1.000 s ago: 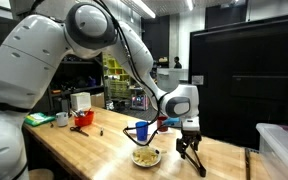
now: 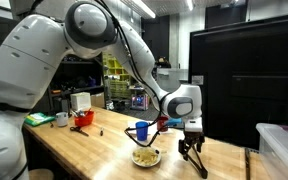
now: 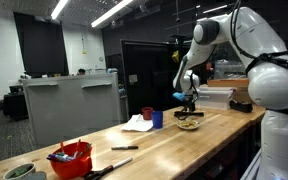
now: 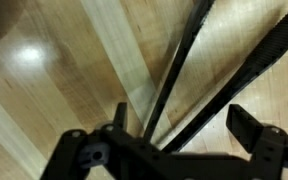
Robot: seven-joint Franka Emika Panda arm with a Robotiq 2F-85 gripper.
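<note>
Black tongs [image 4: 240, 82] lie spread on the wooden table, their two arms forming a V in the wrist view; one arm has a ridged grip. Above them my gripper points downward, open, its fingers on either side of the lower part of the V. The near joint of the tongs is hidden behind the gripper body. In exterior view 1 the gripper [image 2: 193, 145] is just over the tongs [image 2: 198, 165]; whether it touches them I cannot tell.
A plate of yellowish food [image 2: 145, 156] stands left of the gripper, with a blue cup [image 2: 142, 131] behind it. A red cup [image 3: 147, 113] and white cloth [image 3: 137, 124] lie farther off. A red basket [image 3: 70, 160] holds utensils. A clear bin [image 2: 282, 150] borders the right.
</note>
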